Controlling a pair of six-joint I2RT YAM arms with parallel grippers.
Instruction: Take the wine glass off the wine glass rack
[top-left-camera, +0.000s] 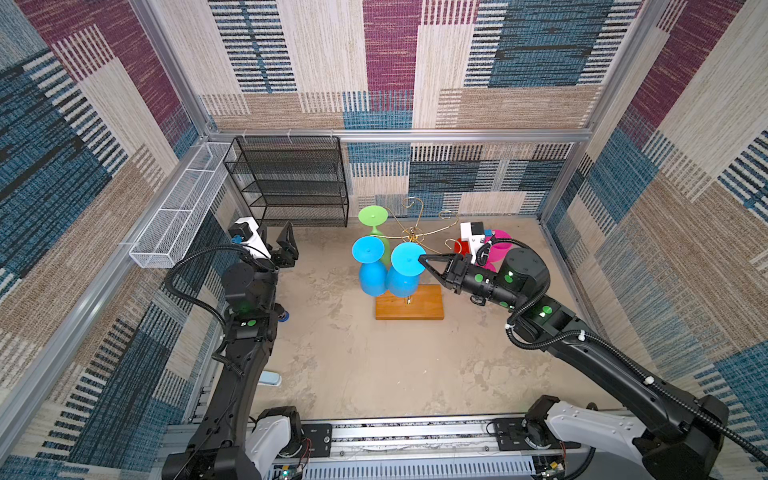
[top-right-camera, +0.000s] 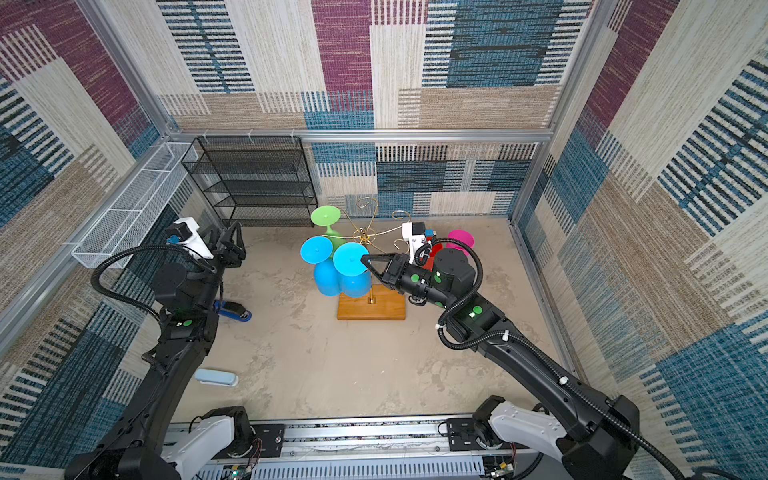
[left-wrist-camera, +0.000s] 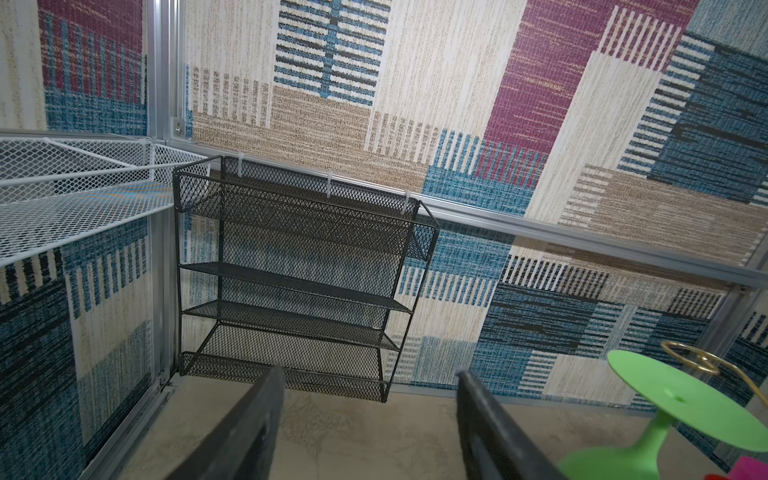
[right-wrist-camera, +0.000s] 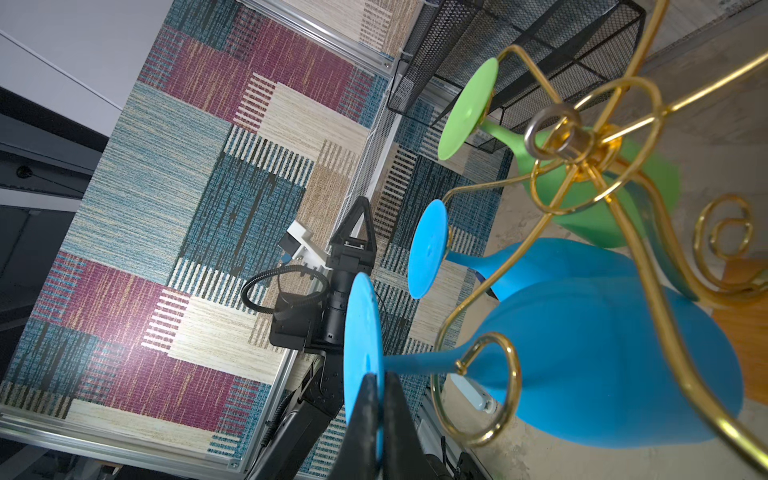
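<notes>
A gold rack on a wooden base holds upturned glasses: two blue, a green one, and pink and red ones partly hidden by my right arm. My right gripper is at the foot of the front blue glass. In the right wrist view its fingers are shut at the rim of that foot, whose stem runs by a gold loop. My left gripper stands part open at the left, away from the rack, with nothing between its fingers.
A black mesh shelf stands at the back left, with a white wire basket along the left wall. Small blue objects lie on the left of the floor. The front middle of the floor is clear.
</notes>
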